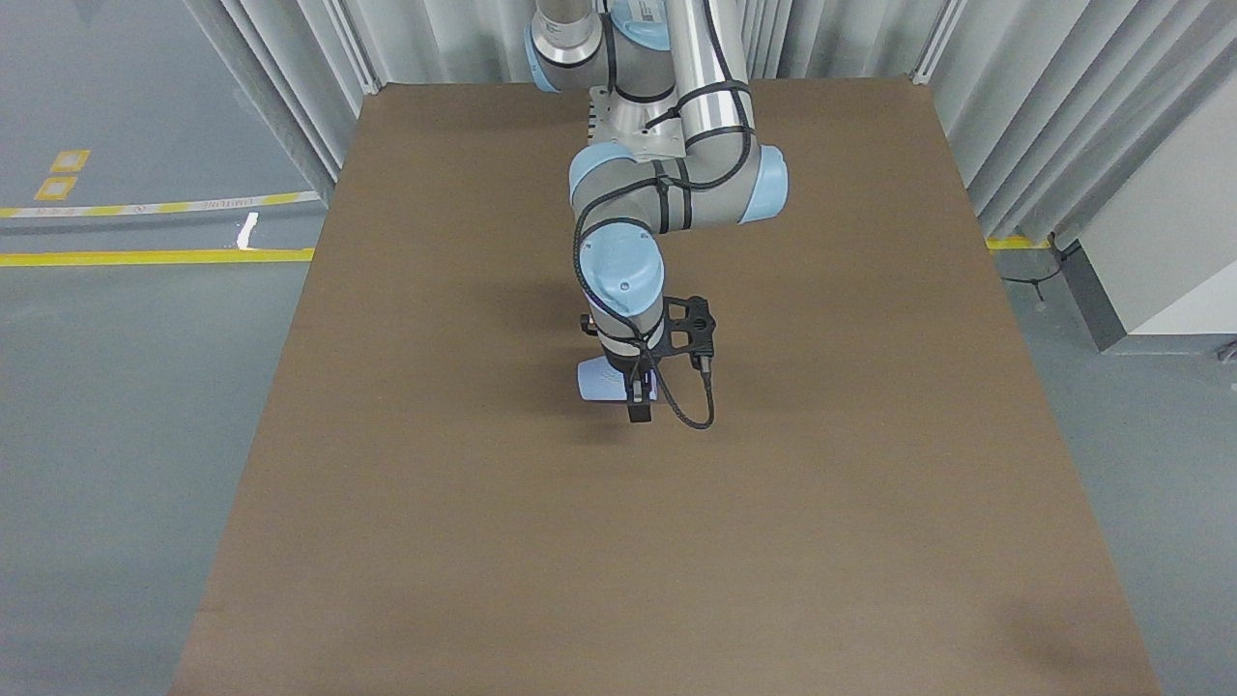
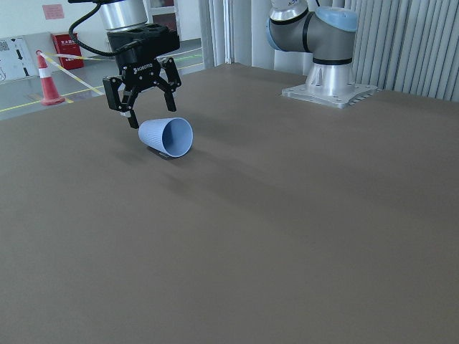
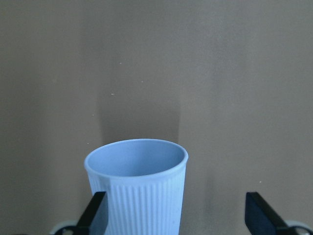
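A light blue ribbed cup [image 1: 603, 383] lies on its side on the brown table [image 1: 464, 522], its open end toward the left camera. My gripper [image 2: 141, 102] is open just above the cup [image 2: 163, 136] in the left view. In the wrist view the cup [image 3: 137, 200] sits low, left of centre, between the two open fingertips and beside the left one; whether that finger touches it I cannot tell. In the front view the arm partly covers the cup.
The arm's base [image 2: 330, 89] stands at the back of the table. The rest of the tabletop is bare, with open floor past both side edges and curtains behind.
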